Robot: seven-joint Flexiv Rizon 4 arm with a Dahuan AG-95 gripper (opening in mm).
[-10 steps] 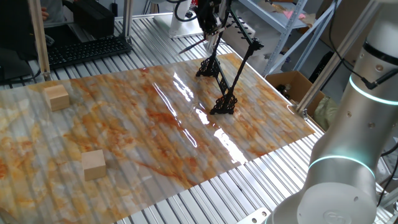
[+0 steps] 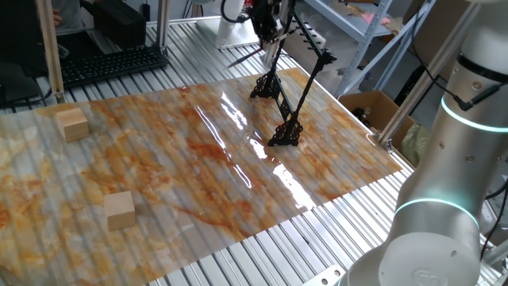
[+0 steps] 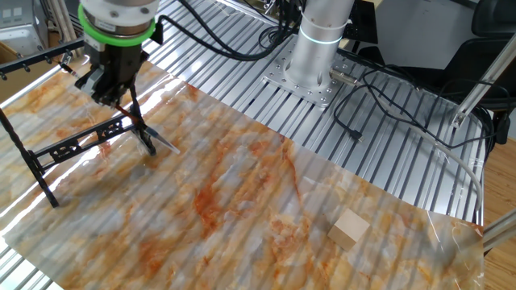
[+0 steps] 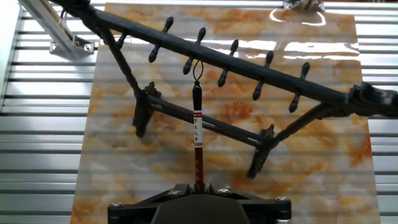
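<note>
My gripper is shut on a brush [image 4: 198,158] with a reddish-brown handle, white label and black end. A thin cord loop [image 4: 198,70] at that end lies close to a peg of the black rack [image 4: 252,71] in the wrist view; whether it is around the peg cannot be told. In exterior view 2 the brush's pale tip [image 3: 164,140] points down and away from the gripper [image 3: 109,90], near the rack's crossbar [image 3: 85,143]. The rack [image 2: 305,99] stands upright on the marbled sheet in exterior view 1.
Two wooden blocks [image 2: 120,210] lie apart on the marbled sheet [image 2: 182,171], far from the rack; one block [image 3: 349,229] shows in exterior view 2. Between blocks and rack the sheet is clear. A keyboard [image 2: 111,67] and metal posts border the table.
</note>
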